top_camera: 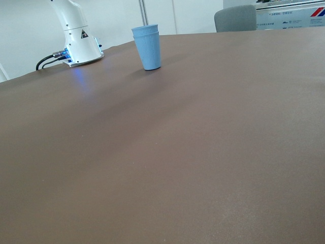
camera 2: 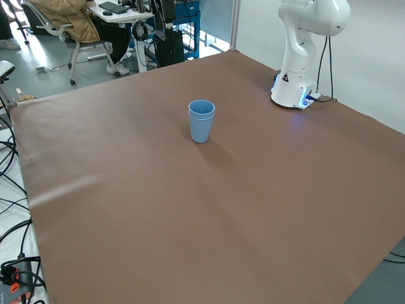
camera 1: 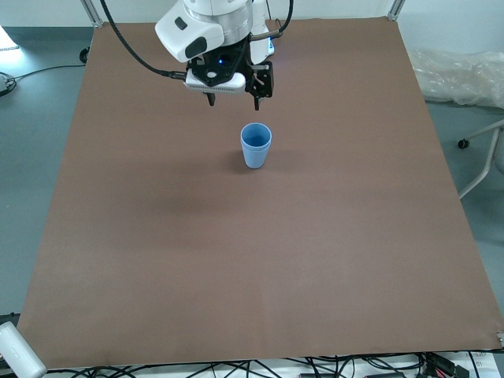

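A light blue stack of nested cups [camera 1: 256,150] stands upright on the brown table [camera 1: 260,252], also seen as the cups [top_camera: 148,51] in the top view and the cups [camera 2: 200,126] in the right view. The white arm's black gripper [camera 1: 234,101] hangs above and behind the cups in the left view, apart from them, its two fingers spread with nothing visible between them. Only the arm's base shows in the other two views.
The table is otherwise bare. The arm base [camera 2: 294,88] stands at the table's edge by the wall. Cables [camera 1: 339,366] run along the near edge in the left view.
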